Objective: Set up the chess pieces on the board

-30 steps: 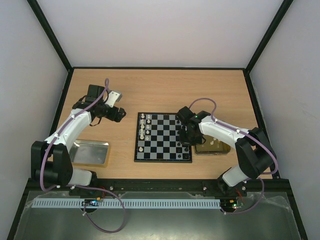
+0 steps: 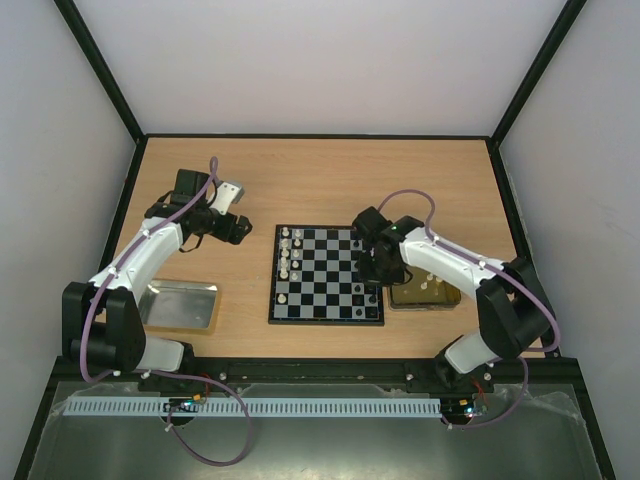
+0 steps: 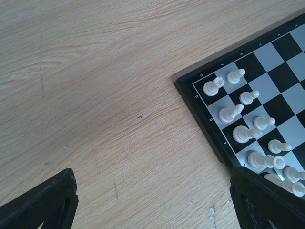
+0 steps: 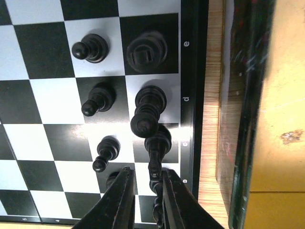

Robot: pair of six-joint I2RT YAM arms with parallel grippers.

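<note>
The chessboard (image 2: pixel 326 322) lies mid-table. White pieces, such as a white rook (image 3: pixel 212 87) and white pawn (image 3: pixel 236 76), stand in two rows along its left side. On its right side are black pieces: a black pawn (image 4: pixel 96 48), a tall black piece (image 4: pixel 147 114) on d and a black piece with a notched top (image 4: pixel 145 52) on e. My right gripper is shut over the near right of the board, its fingers close together and no piece seen held. Off the board's far left, my left gripper stands open and empty above bare wood.
Right of the board is a brass-coloured tray (image 2: pixel 408 300) with a few small things in it, partly behind the right arm. An empty metal tray (image 2: pixel 208 328) sits at the near left. The table's far side is clear.
My right arm has shifted very slightly over the board's right edge. The left arm and the visible pieces look unmoved.
</note>
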